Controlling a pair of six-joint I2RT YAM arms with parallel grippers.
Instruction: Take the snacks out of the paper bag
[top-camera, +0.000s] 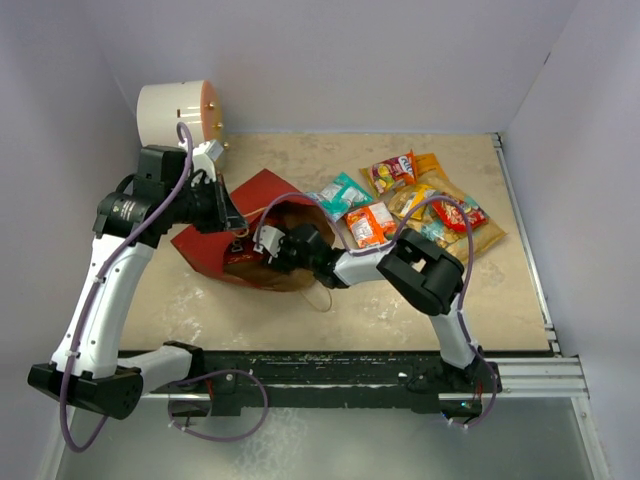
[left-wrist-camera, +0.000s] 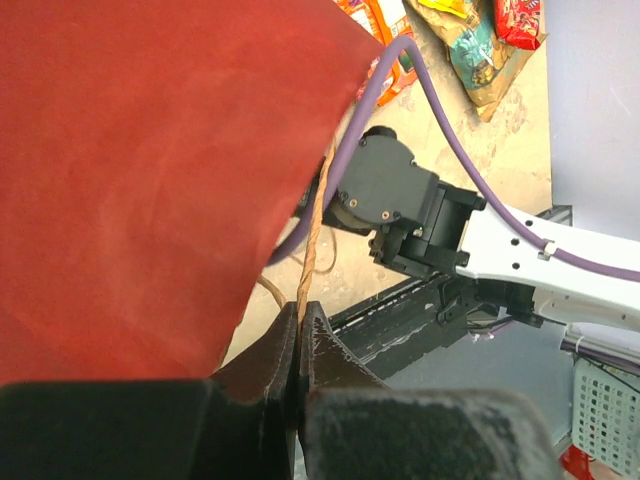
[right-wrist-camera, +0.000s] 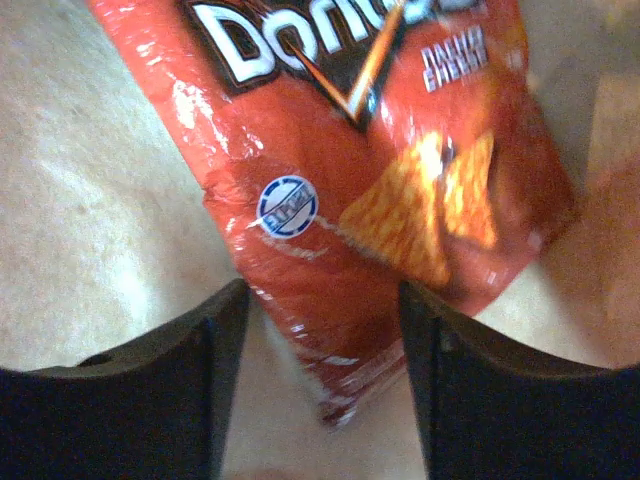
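The red paper bag (top-camera: 215, 250) lies on its side, mouth toward the right. My left gripper is shut on its twisted handle (left-wrist-camera: 314, 230), above the bag. My right gripper (top-camera: 272, 245) reaches into the bag's mouth. In the right wrist view its fingers stand apart, the right gripper over a red Doritos packet (right-wrist-camera: 350, 200), whose lower corner lies between the blurred fingertips.
Several snack packets lie at the back right of the table: teal (top-camera: 340, 196), orange-white (top-camera: 368, 228), red (top-camera: 462, 214) and others. A white cylinder (top-camera: 170, 112) stands at the back left.
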